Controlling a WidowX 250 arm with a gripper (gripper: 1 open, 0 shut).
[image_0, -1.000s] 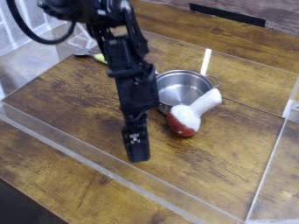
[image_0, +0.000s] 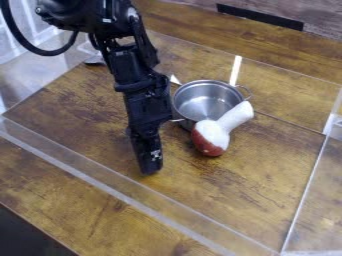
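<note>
My black gripper (image_0: 150, 160) points down at the wooden table, low in front of the pot and to its left; its fingertips look shut, with nothing visible between them. A steel pot (image_0: 203, 97) stands right of the arm. A red and white object (image_0: 209, 139) with a white cylindrical end (image_0: 235, 115) lies at the pot's front right, over or against its rim. Something small and pale behind the arm is partly hidden.
The wooden table (image_0: 80, 180) is clear at front left and right of the pot. Clear panels or edges border the work area on the left, front and right. A dark slot (image_0: 259, 18) is at the back.
The arm has shifted left and the gripper slightly up and left, away from the red and white object. The pot and that object have not visibly moved.
</note>
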